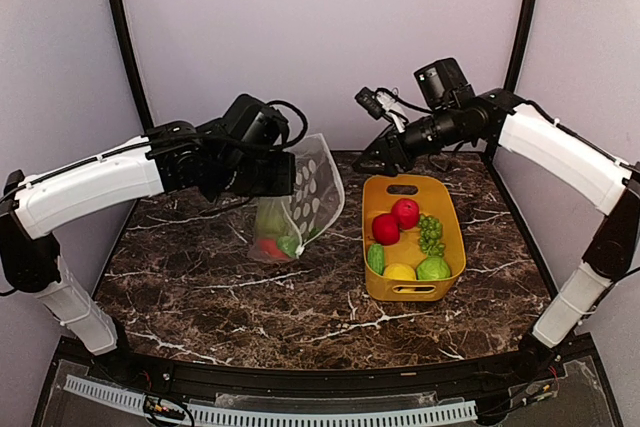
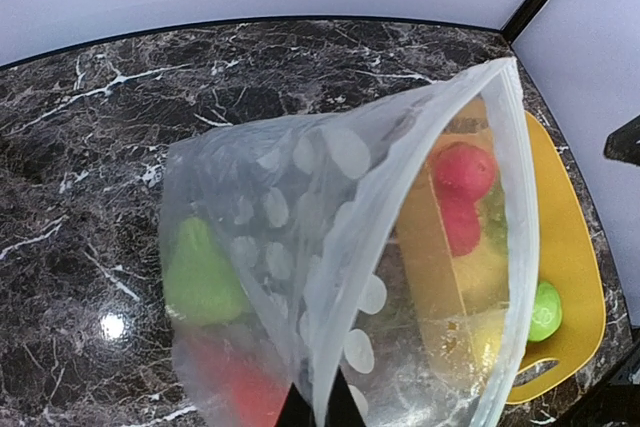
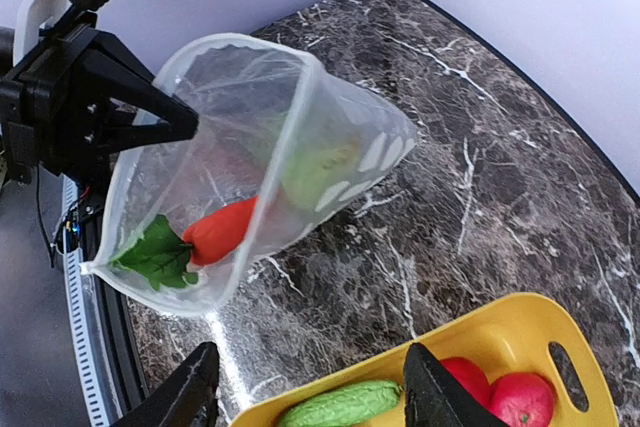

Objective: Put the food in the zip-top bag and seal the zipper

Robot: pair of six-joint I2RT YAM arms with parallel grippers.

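My left gripper is shut on the rim of the clear zip top bag (image 2: 345, 197), which hangs with its mouth wide toward the yellow bin. Inside the bag lie a green pear-shaped food (image 2: 203, 277) and a red food (image 3: 222, 231) with a dark green leafy piece (image 3: 158, 253). Apart from the bag, above the bin's back left side, my right gripper stands open; nothing shows between its fingers.
The yellow bin (image 1: 456, 232) holds red fruit (image 1: 405, 213), green grapes (image 1: 430, 235), a cucumber-like piece (image 1: 375, 258), a yellow fruit (image 1: 399, 272) and a green round one (image 1: 433, 268). Bare marble table (image 1: 220, 297) lies in front of the bag.
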